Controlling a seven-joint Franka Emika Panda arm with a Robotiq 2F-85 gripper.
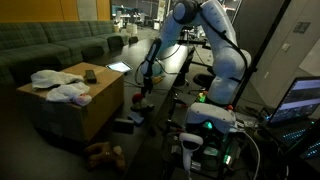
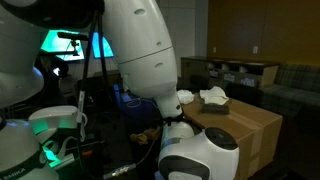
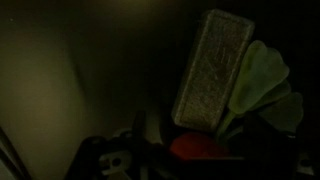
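My gripper hangs low over the dark table, right of the brown box, in exterior view 1. It stands open. In the dim wrist view, a red object lies at the lower middle, between the dark fingers. Touching or apart, I cannot tell. A grey-brown rectangular block lies just beyond it, tilted in the picture, with pale green leaf-shaped pieces along its right side. Exterior view 2 hides the gripper behind the arm.
A large brown box stands beside the work area, with white cloth on top. Nearer the camera are a grey piece and a brown object. A laptop stands at the right.
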